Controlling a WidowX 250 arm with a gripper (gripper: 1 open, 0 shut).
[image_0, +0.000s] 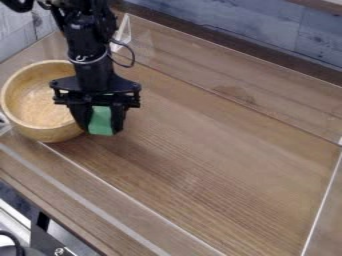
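Observation:
The black robot gripper (100, 112) points down at the left of the view, shut on a green object (100, 124) that hangs below its fingers. A tan oval bowl (30, 105) sits on the wooden table just left of and partly behind the gripper. The green object is at the bowl's right rim; whether it touches the rim is hard to tell.
The wooden table (221, 160) is bare to the right and in front. A grey wooden wall (247, 35) runs along the back.

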